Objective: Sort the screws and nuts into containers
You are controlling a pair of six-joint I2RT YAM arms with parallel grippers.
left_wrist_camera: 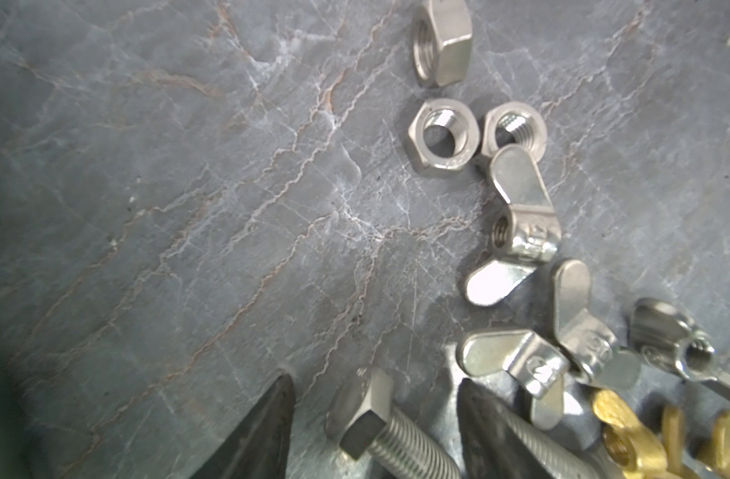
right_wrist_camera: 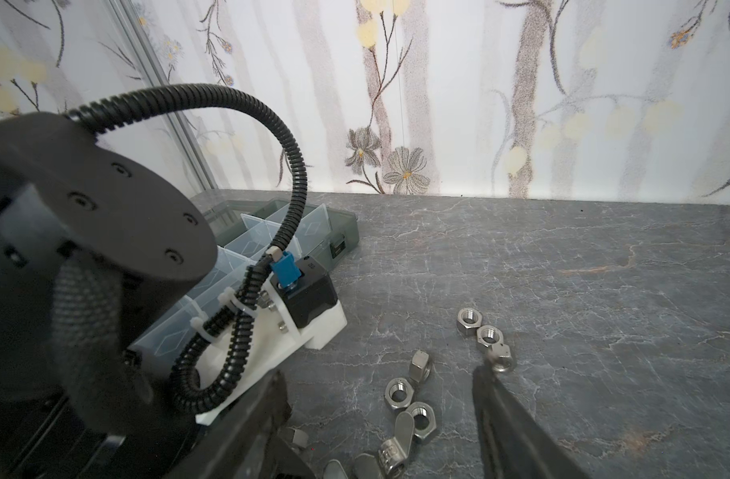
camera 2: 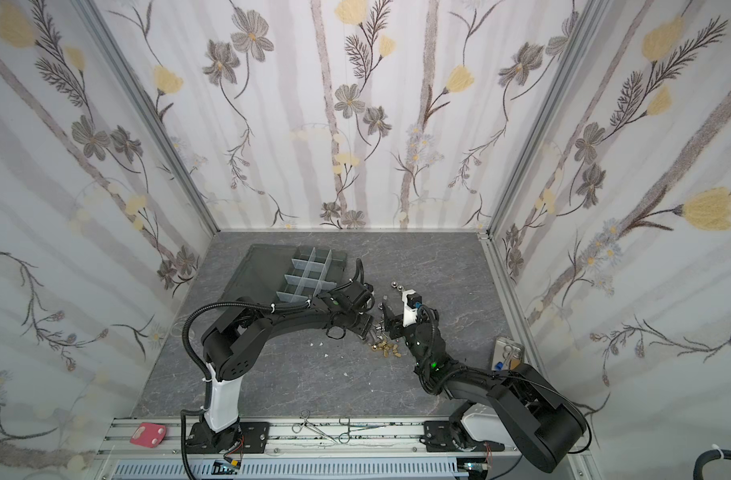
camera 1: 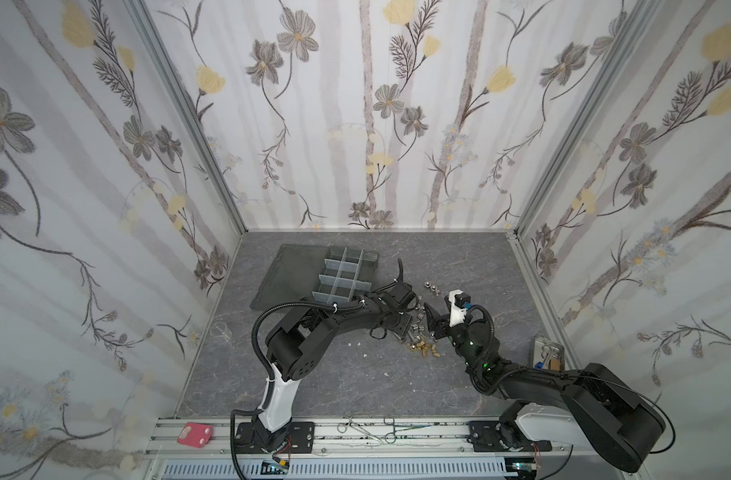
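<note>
In the left wrist view my left gripper stands open around the hex head of a steel bolt (left_wrist_camera: 363,411), whose threaded shank runs behind the right finger. Steel wing nuts (left_wrist_camera: 532,235), hex nuts (left_wrist_camera: 443,137) and brass wing nuts (left_wrist_camera: 632,439) lie to the right. The right wrist view has my right gripper with its fingers apart and nothing held, facing hex nuts (right_wrist_camera: 398,392) and a steel wing nut (right_wrist_camera: 393,456) on the table. The divided container box (camera 1: 343,276) sits behind the left arm, partly covered by it.
Another small group of hex nuts (right_wrist_camera: 488,335) lies farther back. A small metal tray (camera 1: 548,353) with tools stands at the right edge. The two arms face each other closely over the hardware; the back right of the table is clear.
</note>
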